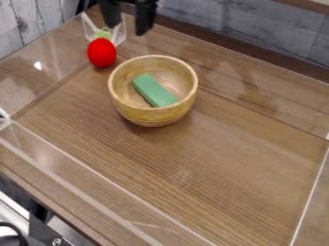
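A round wooden bowl [186, 83] sits near the middle of the table in the camera view, holding a green rectangular block [153, 89]. A red object [100, 54], rounded like a tomato, lies left of the bowl, with a small white-and-green item [104, 31] behind it. My dark gripper [129, 21] is at the top edge, partly out of frame, above and beside the white-and-green item; its fingers are too cropped and small to judge.
The wooden tabletop [218, 183] is clear to the right and in front of the bowl. A dark edge shows at the lower left corner.
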